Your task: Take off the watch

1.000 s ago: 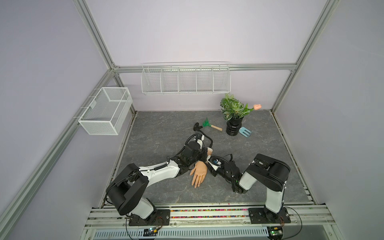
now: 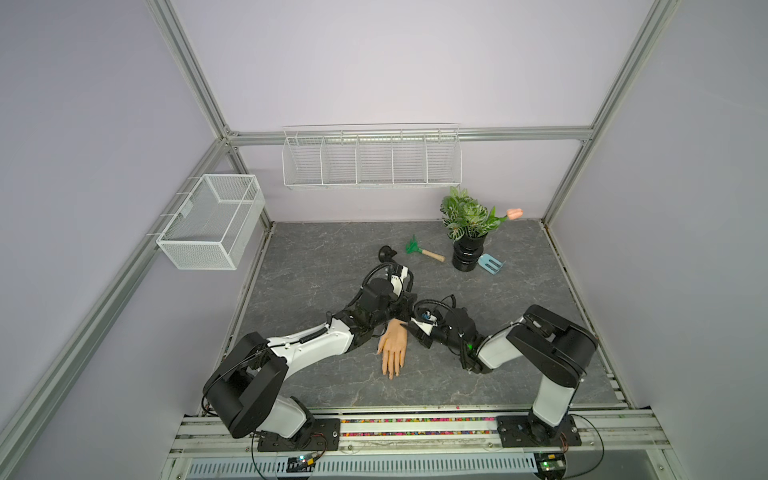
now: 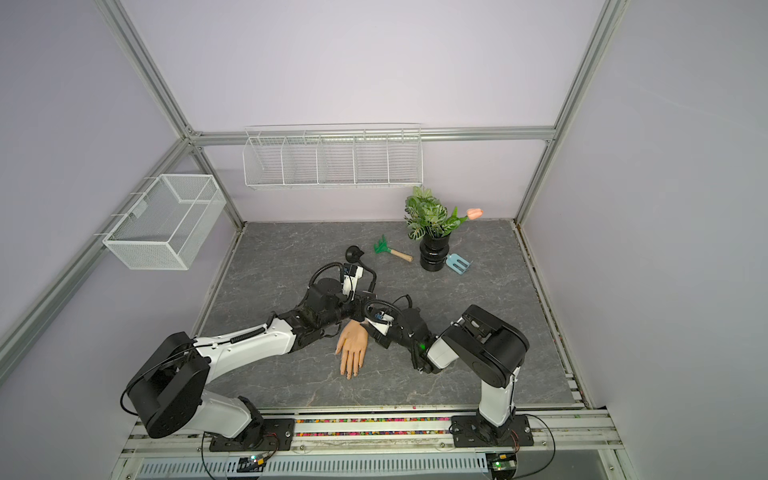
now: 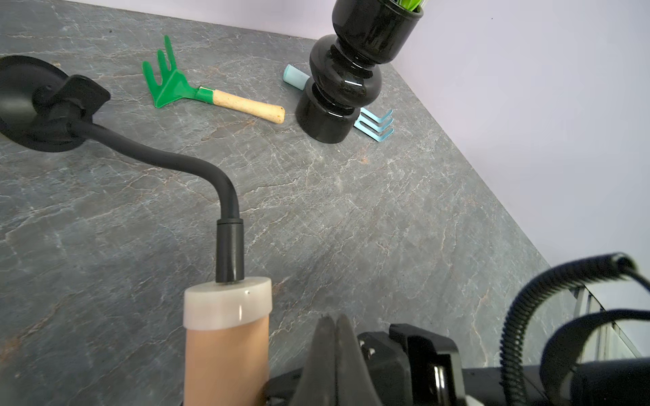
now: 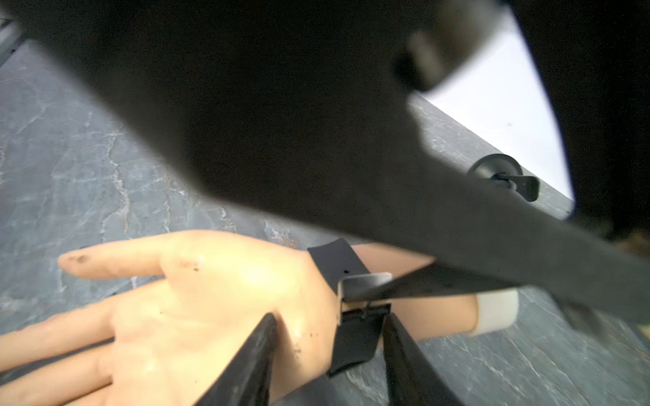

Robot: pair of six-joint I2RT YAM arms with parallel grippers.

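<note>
A flesh-coloured model hand (image 5: 223, 304) lies palm up, with a black watch strap (image 5: 355, 335) around its wrist. The metal buckle (image 5: 365, 280) faces up, and a dark strip slants from it beneath my blurred left arm; whether that is the strap's tail or a finger I cannot tell. The watch face is hidden. My left gripper is shut beside the forearm (image 4: 226, 358), with nothing clear between its fingers. My right gripper is part open, its fingers in front of the palm edge and the strap, not closed on either. Both grippers are close together over the wrist (image 2: 396, 322).
A bent black rod runs from the forearm to a suction base (image 4: 34, 105). Behind are a green rake (image 4: 203, 94), a black vase (image 4: 342, 74) and a blue fork (image 2: 490, 263). Wire baskets (image 2: 212, 220) hang on the walls. Table space is free at the right.
The hand has turned and shifted slightly left, and its suction base has moved left too. My left gripper has moved a little left and back. The right arm has changed pose, its gripper following leftward.
</note>
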